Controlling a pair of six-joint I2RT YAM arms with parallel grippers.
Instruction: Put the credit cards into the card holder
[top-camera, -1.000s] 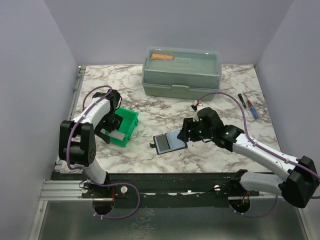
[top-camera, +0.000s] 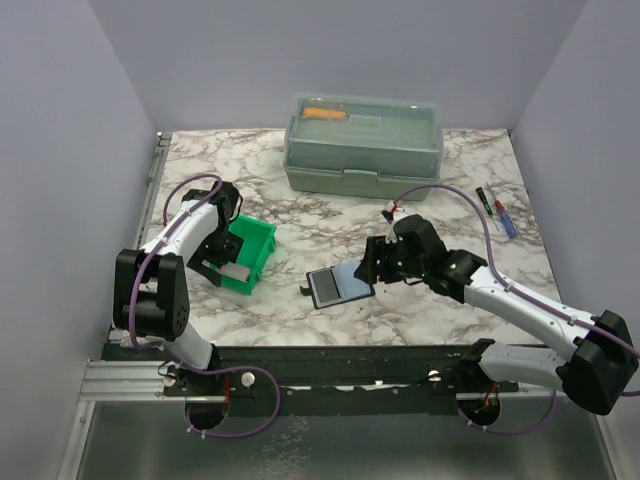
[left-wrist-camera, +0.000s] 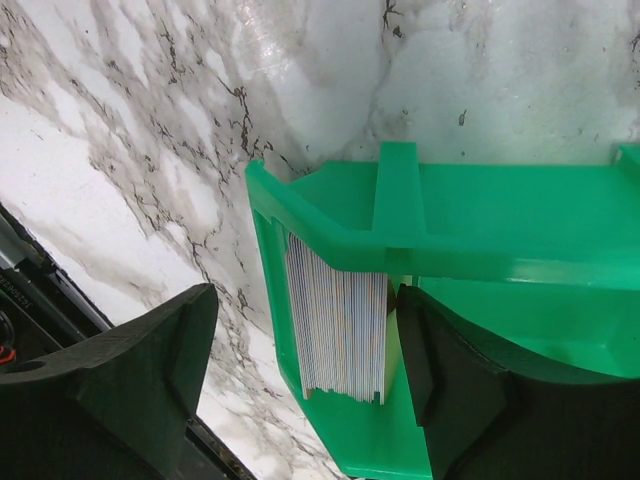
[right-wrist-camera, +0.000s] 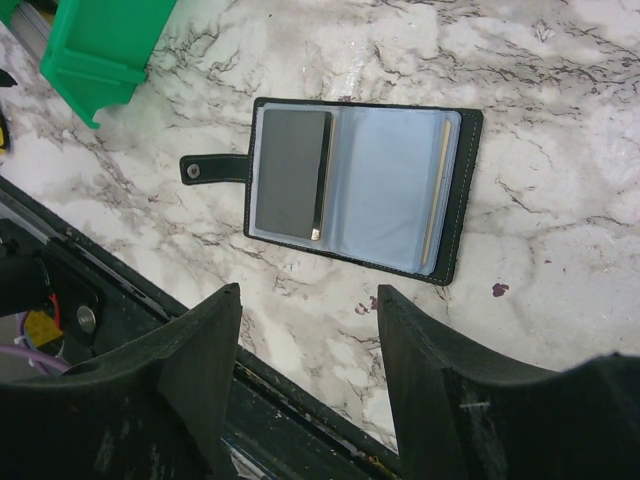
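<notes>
A green box (top-camera: 257, 243) stands on the left of the table, with a stack of white cards (left-wrist-camera: 336, 320) in its compartment. My left gripper (top-camera: 215, 262) is at that stack; in the left wrist view its fingers straddle the cards' end of the box, and whether they grip anything is hard to see. The open card holder (right-wrist-camera: 385, 185), dark with clear sleeves and a strap, lies in the middle front, a grey panel on its left side. My right gripper is open above the holder's near right side, nothing between its fingers.
A large lidded grey-green box (top-camera: 363, 150) stands at the back. Several pens (top-camera: 505, 218) lie at the far right. The table centre between the green box and the lidded box is clear.
The left arm has shifted slightly toward the front left, at the green box. The right arm and card holder are unchanged.
</notes>
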